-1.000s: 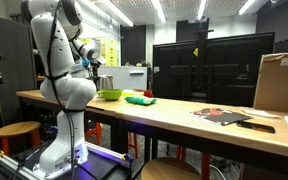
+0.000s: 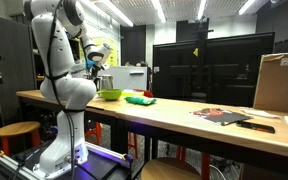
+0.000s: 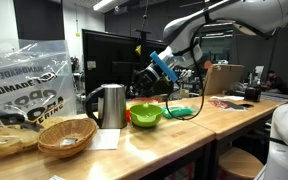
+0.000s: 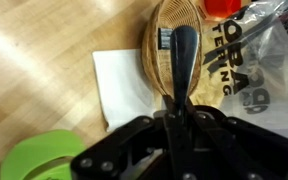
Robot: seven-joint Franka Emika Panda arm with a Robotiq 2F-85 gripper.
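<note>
A long black object, broad at its far end like a spoon or spatula (image 4: 185, 50), stands out from between the fingers of my gripper, which is shut on it. Its exact kind is hard to tell. In exterior view 2 my gripper (image 3: 144, 77) hangs over the counter, close to the metal pitcher (image 3: 110, 105) and the green bowl (image 3: 146, 116). From the wrist, the green bowl (image 4: 41, 154) shows at the lower left, and the wicker basket (image 4: 162, 62) lies beyond the gripper.
White paper (image 4: 121, 85) lies beside the basket. Clear plastic bags (image 3: 29, 85) crowd the left end of the counter. Green cloth (image 2: 140, 100) rests right of the bowl. Farther right, the wooden counter (image 2: 174, 108) has bare room.
In exterior view 1 the wrist and gripper have shifted slightly to the right over the counter's left end. Objects on the counter look unmoved.
</note>
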